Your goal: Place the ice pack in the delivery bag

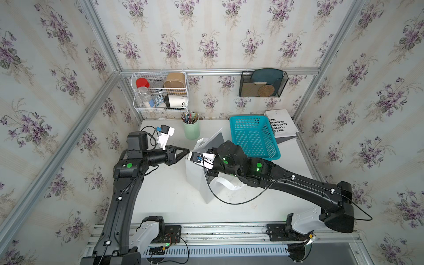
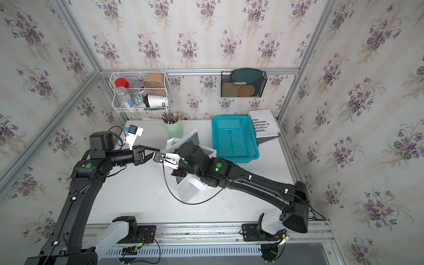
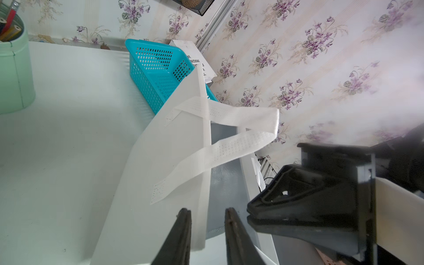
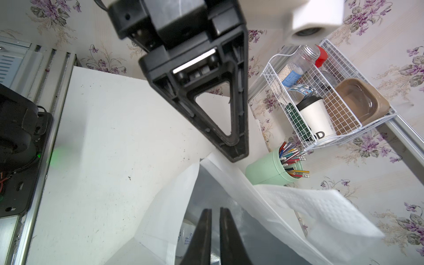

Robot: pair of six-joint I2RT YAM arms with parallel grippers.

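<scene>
A white delivery bag (image 1: 196, 176) stands upright at the middle of the table, its grey inside visible. In the right wrist view a small clear printed pack (image 4: 186, 234) lies inside it, possibly the ice pack. My left gripper is part open at the bag's top edge, nothing visibly held. My right gripper is over the bag's opening, its fingers close together with a narrow gap; whether anything is between them is unclear. The right arm hides much of the bag in both top views.
A teal basket (image 1: 254, 137) and a book (image 1: 280, 123) stand at the back right, a green pen cup (image 1: 191, 130) at the back. A wire shelf (image 1: 159, 106) hangs on the back wall. The left part of the table is clear.
</scene>
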